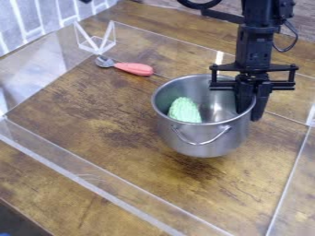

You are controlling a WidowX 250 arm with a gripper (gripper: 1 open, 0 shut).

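Observation:
A steel pot (207, 137) with a wire handle stands on the wooden table at the right of centre. Inside it, toward the left wall, lies a pale green, corn-like object (183, 110). My black gripper (246, 94) is at the pot's right rim, its lower part partly hidden by the pot. It is shut, and it holds the pot's right rim.
A tool with a red handle (133, 68) lies at the back left, near a clear bracket-like piece (96, 44). The wooden table (80, 138) is open to the left and front, crossed by clear strips.

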